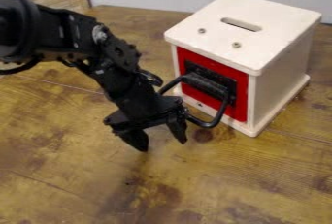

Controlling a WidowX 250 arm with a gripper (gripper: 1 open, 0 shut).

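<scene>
A white wooden box [279, 82] with a red front panel [193, 65] stands at the right. On that panel is a black fitting with a black looped handle [219, 111] reaching out toward the lower left. The black arm comes in from the upper left, and its gripper [161, 138] is low over the floor in front of the box, beside the handle's lower end. Its two fingers are spread apart, with nothing visible between them.
The wooden floor [91, 179] is clear in the foreground and to the left. A pale wall edge runs along the back left, with a board beside it.
</scene>
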